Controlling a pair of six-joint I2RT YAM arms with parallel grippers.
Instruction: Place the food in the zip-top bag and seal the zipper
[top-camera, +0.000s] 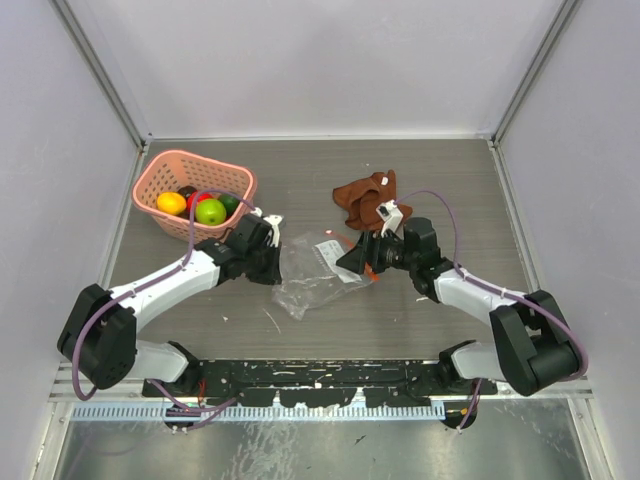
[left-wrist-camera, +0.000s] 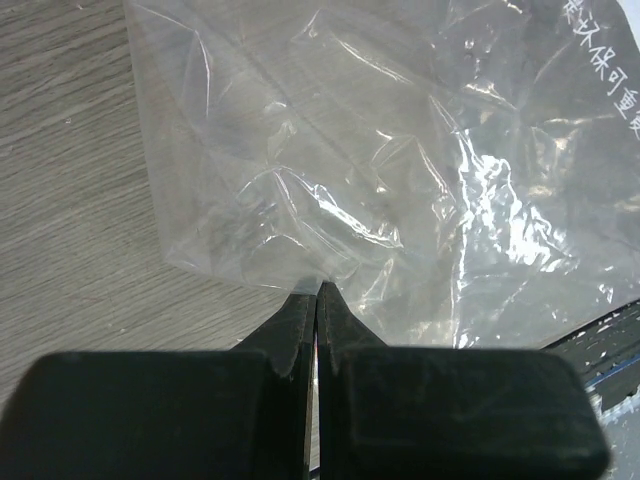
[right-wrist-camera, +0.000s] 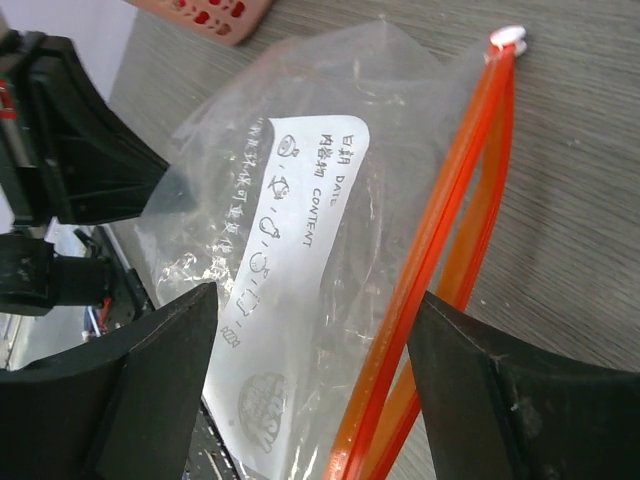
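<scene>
The clear zip top bag (top-camera: 305, 287) lies mid-table, its white label (right-wrist-camera: 300, 210) facing up and its orange zipper edge (right-wrist-camera: 430, 240) to the right. In the right wrist view, the zipper's two orange strips stand slightly apart. My left gripper is shut on the bag's left edge, where creases meet its fingertips. Over the zipper edge, my right gripper is partly open; bag and zipper show between its fingers, ungripped. An orange (top-camera: 171, 203), a green apple (top-camera: 210, 211), a red piece of food (top-camera: 203, 197) and dark ones sit in the pink basket (top-camera: 150, 172).
A brown cloth (top-camera: 362, 203) lies behind the bag, close to the right gripper. The basket stands at the back left, near the left arm. Table to the right and in front of the bag is clear.
</scene>
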